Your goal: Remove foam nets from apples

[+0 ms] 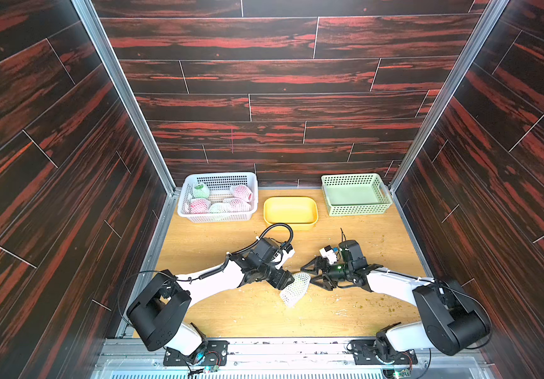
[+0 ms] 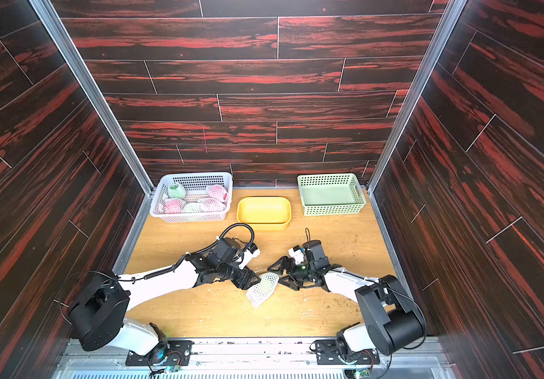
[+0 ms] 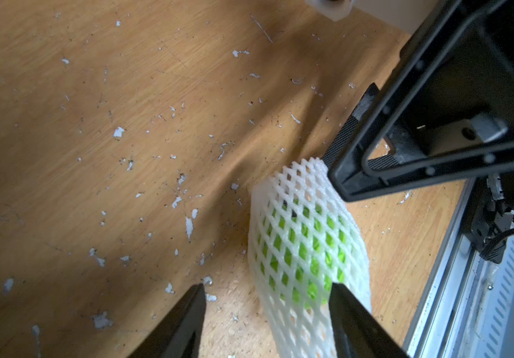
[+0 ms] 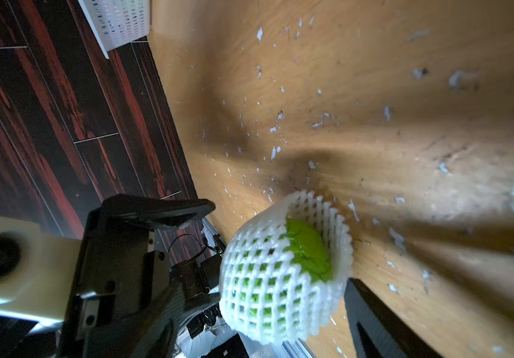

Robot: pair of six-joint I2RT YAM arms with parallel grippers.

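Note:
A green apple inside a white foam net (image 1: 294,290) lies on the table at the front centre, between the two grippers. My left gripper (image 1: 282,279) reaches to its upper left; in the left wrist view its fingertips straddle the net's narrow end, open. My right gripper (image 1: 314,276) is at the net's right side, fingers open around its wider end, where green apple skin (image 4: 307,247) shows through the opening in the right wrist view. Whether either gripper touches the net is unclear.
A white basket (image 1: 218,216) of netted fruit stands back left, a yellow tray (image 1: 290,222) back centre, an empty green basket (image 1: 355,207) back right. The wooden table (image 1: 366,315) around them is clear apart from small scraps.

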